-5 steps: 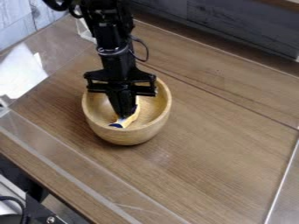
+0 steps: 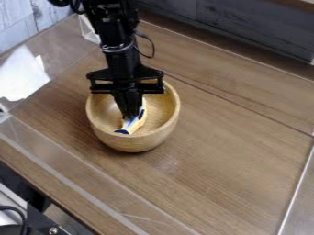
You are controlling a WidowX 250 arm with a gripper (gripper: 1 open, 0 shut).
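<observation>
A black gripper (image 2: 128,103) reaches down from above into a wooden bowl (image 2: 164,123) left of the table's middle. Inside the bowl lies a small yellow, white and dark blue item (image 2: 130,126), directly under the fingertips. The fingers look close together; whether anything is between them is hard to see, as the tips overlap the item.
The wooden table (image 2: 233,147) is clear to the right of the bowl. White sheets (image 2: 18,73) sit at the left edge, and a grey wall (image 2: 208,23) runs along the back.
The gripper has risen slightly from lower in the bowl, showing more of the item beneath it. The bowl stays in place.
</observation>
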